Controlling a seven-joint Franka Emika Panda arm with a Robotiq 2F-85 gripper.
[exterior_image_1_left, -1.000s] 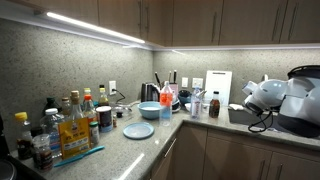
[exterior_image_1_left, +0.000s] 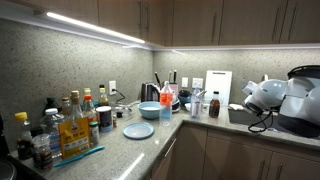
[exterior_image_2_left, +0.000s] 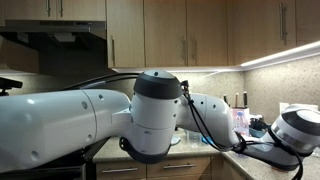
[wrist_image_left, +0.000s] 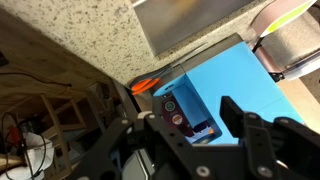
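Note:
In the wrist view my gripper is open, its dark fingers spread apart with nothing held between them. Beyond the fingers lies a blue flat-sided object (wrist_image_left: 215, 72), with a dark item (wrist_image_left: 174, 112) showing in or on it. How far the fingers are from it cannot be told. An orange-handled tool (wrist_image_left: 146, 85) rests close by. From the first exterior view, the white arm (exterior_image_1_left: 293, 105) reaches in at the right, over the counter's far end. The fingers do not show clearly there.
Bottles and jars (exterior_image_1_left: 73, 133) crowd the left counter. A light-blue plate (exterior_image_1_left: 138, 130) and a blue bowl (exterior_image_1_left: 150, 110) stand nearer the corner. Along the back are a dark bottle (exterior_image_1_left: 214, 105) and a white board (exterior_image_1_left: 218, 84). Bare counter (exterior_image_1_left: 125, 158) lies in front of the plate.

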